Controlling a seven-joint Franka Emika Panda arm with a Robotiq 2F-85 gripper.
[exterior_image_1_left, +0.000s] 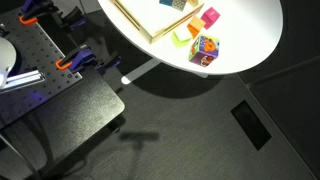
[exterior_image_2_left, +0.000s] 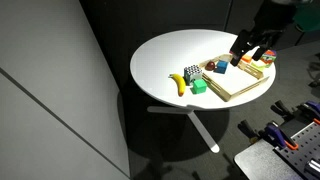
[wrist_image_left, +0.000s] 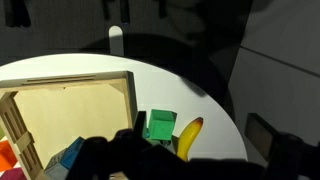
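My gripper stands open in the wrist view, one dark finger at either side. A green block (wrist_image_left: 161, 124) and a yellow banana (wrist_image_left: 189, 138) show below and between them on the white table, apart from the fingers. To their left is a shallow wooden tray (wrist_image_left: 128, 92) with a blue block (wrist_image_left: 70, 152) in it. Exterior view 2 has the gripper (exterior_image_2_left: 248, 56) above the tray's far side. There the green block (exterior_image_2_left: 199, 86) lies beside the banana (exterior_image_2_left: 179, 84) and a black-and-white patterned cube (exterior_image_2_left: 192, 73), left of the tray.
Several small coloured blocks, among them a pink one (exterior_image_1_left: 210, 16) and a yellow one (exterior_image_1_left: 182, 37), lie beside the tray near a multicoloured cube (exterior_image_1_left: 204, 50). The white table (exterior_image_2_left: 160, 50) is clear at its far left. Its rounded edge drops to dark floor.
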